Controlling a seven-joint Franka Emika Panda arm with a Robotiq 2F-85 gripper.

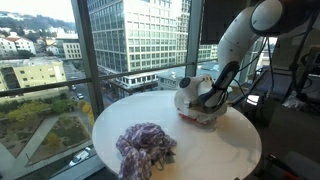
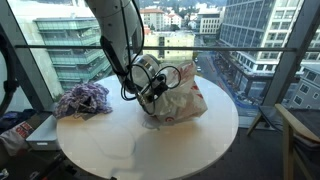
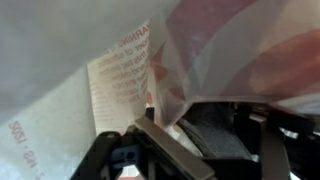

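A white plastic bag with red print lies on the round white table, its mouth around the end of my arm. In exterior view 2 my gripper is at the bag's opening, partly hidden by plastic and cables. The wrist view looks inside: crumpled film and a printed panel fill the left and top. A dark grey thing shows between and beyond the fingers, which stand some way apart at the lower edge. Whether they touch it is not clear.
On the table's other side lies a crumpled purple-and-white checked cloth. The front of the white table is bare. Tall windows stand behind it, and a wooden chair is at the right in exterior view 2.
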